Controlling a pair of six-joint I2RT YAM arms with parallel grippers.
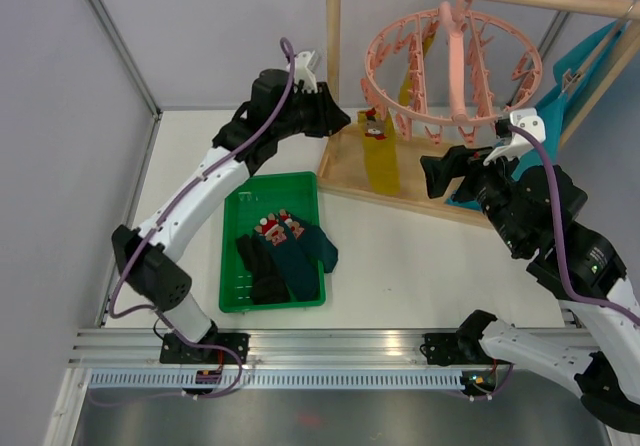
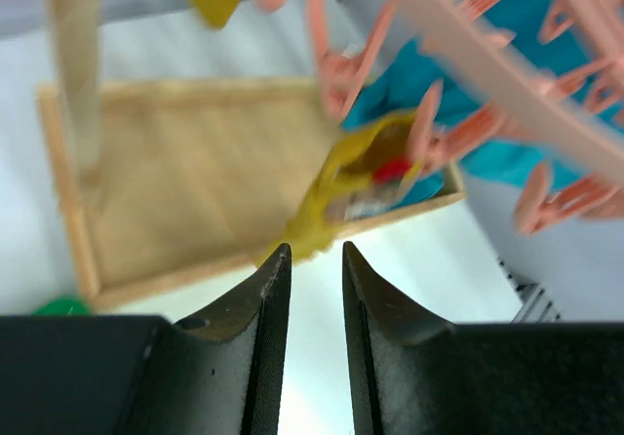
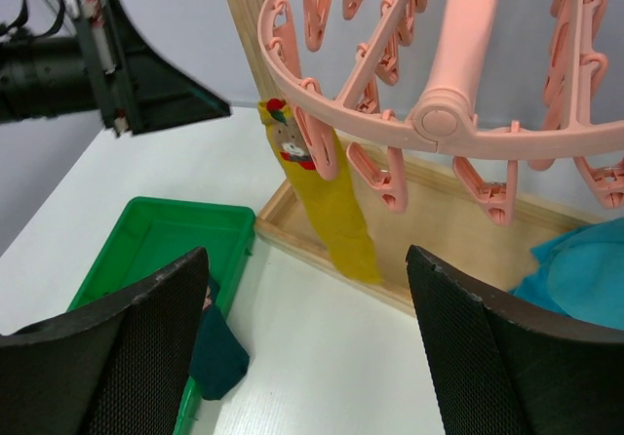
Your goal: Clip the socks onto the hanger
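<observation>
The pink round hanger (image 1: pixel 455 116) hangs from a wooden bar, clips all round its ring. A yellow sock (image 1: pixel 382 161) with a printed figure near its cuff hangs from a clip on the ring's left side; in the right wrist view that sock (image 3: pixel 336 211) dangles straight and free of both grippers. Farther back on the ring is another yellow sock (image 1: pixel 415 66). My left gripper is open with nothing between its fingers, just left of the hanging sock. At the ring's front right, my right gripper stands wide open and empty.
A green basket (image 1: pixel 230 266) on the white table holds dark green socks (image 1: pixel 290 261) and a black sock (image 1: pixel 263 271). The wooden stand (image 1: pixel 335 46) rises close behind the left gripper. Blue cloth (image 1: pixel 575 76) hangs at the right. The table's front middle is clear.
</observation>
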